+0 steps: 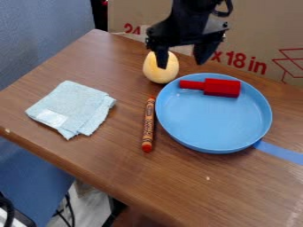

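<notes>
My black gripper (182, 46) hangs at the top centre, over the pale yellow rounded object (159, 69), its near finger just above or against that object's top; whether it touches cannot be told. A red object with a narrower handle (221, 87) lies in the blue plate (211, 124). A brown-orange marker-like stick (148, 128) lies left of the plate. A folded light blue cloth (71, 109) lies at the left.
The wooden table (106, 177) has clear room at the front and back left. A cardboard box (267, 35) stands behind it. Blue tape (282, 152) runs right of the plate.
</notes>
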